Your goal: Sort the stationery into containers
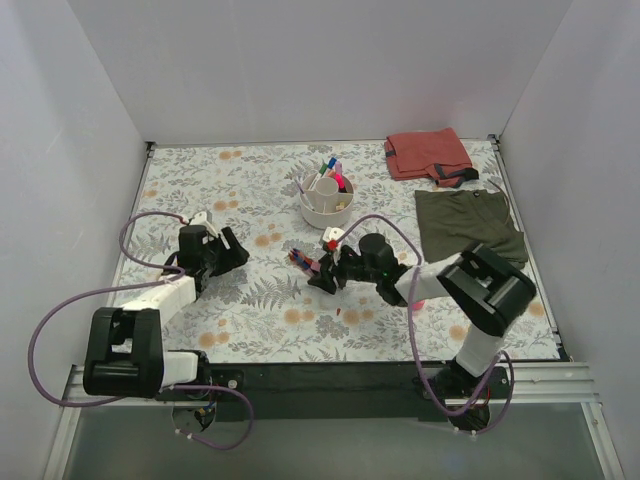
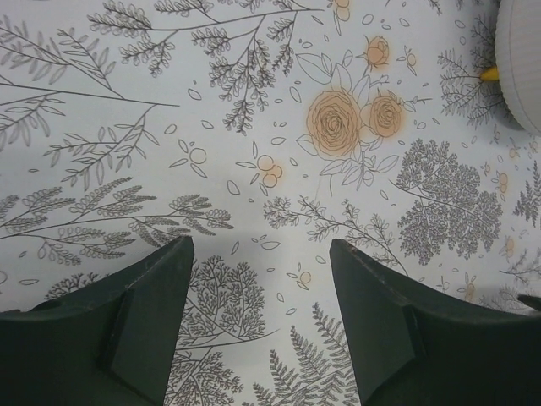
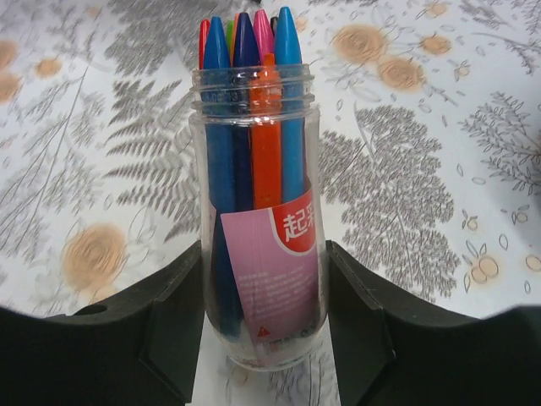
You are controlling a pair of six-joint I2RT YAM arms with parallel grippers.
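A clear jar (image 3: 258, 152) packed with several coloured pens, a pink and red label on its side, is gripped by my right gripper. In the top view the jar (image 1: 303, 262) tilts up to the left of the right gripper (image 1: 326, 276), near the table's middle. My left gripper stands open above the left part of the patterned cloth, nothing between its fingers. A white round basket (image 1: 325, 213) at the back centre holds a white cup (image 1: 324, 195) and several pens and markers.
A red pouch (image 1: 428, 154) and a dark green pouch (image 1: 470, 226) lie at the right. Something pink (image 1: 417, 304) shows partly behind the right arm. A small red piece (image 1: 338, 312) lies on the cloth. The back left is clear.
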